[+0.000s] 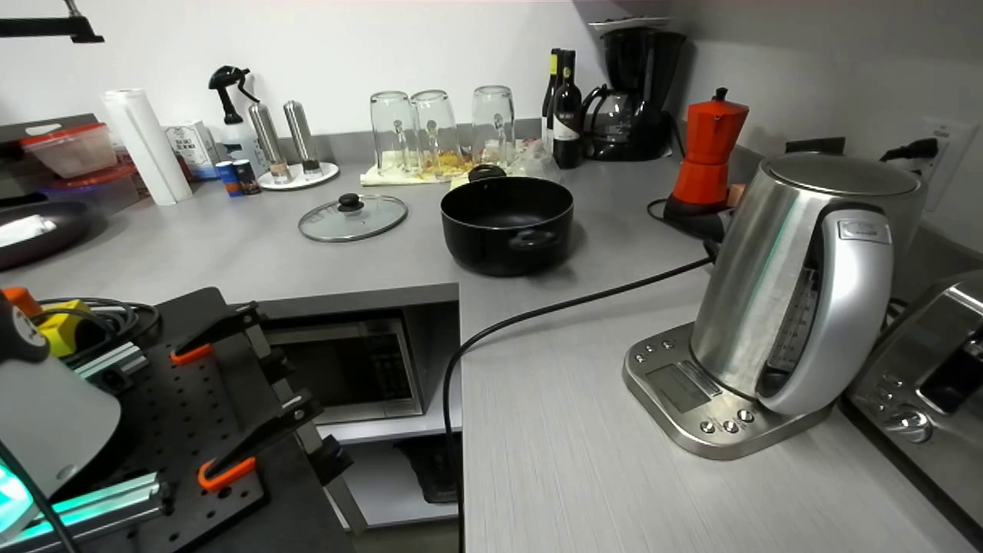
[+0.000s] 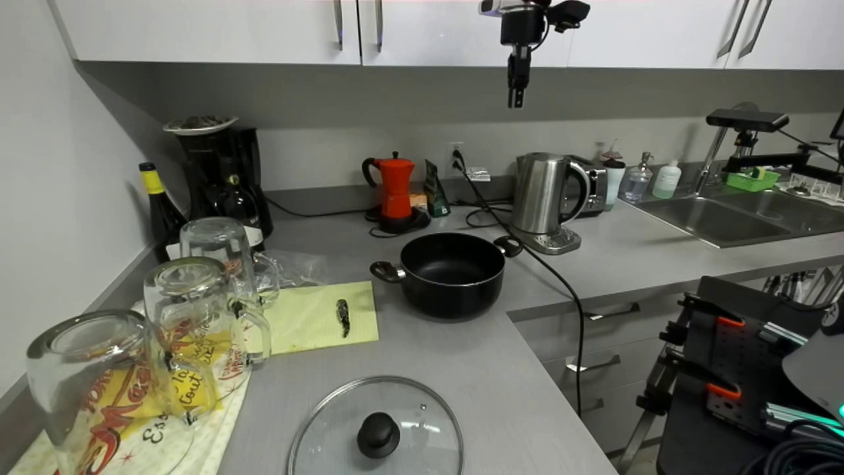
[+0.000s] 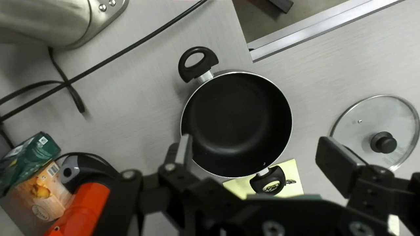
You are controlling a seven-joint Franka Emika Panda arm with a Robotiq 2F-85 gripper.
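Observation:
My gripper is open, its two fingers far apart and nothing held between them. In exterior view 2 the gripper (image 2: 515, 103) hangs high above the counter, pointing down, level with the bottom of the white cupboards. Below it in the wrist view sits an empty black pot (image 3: 240, 122) with two loop handles, on the counter corner. A glass lid (image 3: 378, 129) with a black knob lies flat on the counter, apart from the pot. One dark object (image 2: 342, 317) rests on the yellow cloth (image 2: 301, 316) beside the pot.
A steel kettle (image 1: 783, 286) stands on its base, and a black cord (image 1: 553, 309) crosses the counter near the pot. The orange moka pot (image 2: 395, 190), upturned glass mugs (image 2: 198, 293) and dark bottles (image 2: 163, 210) line the back. Bare counter (image 1: 553, 442) stretches in front of the kettle.

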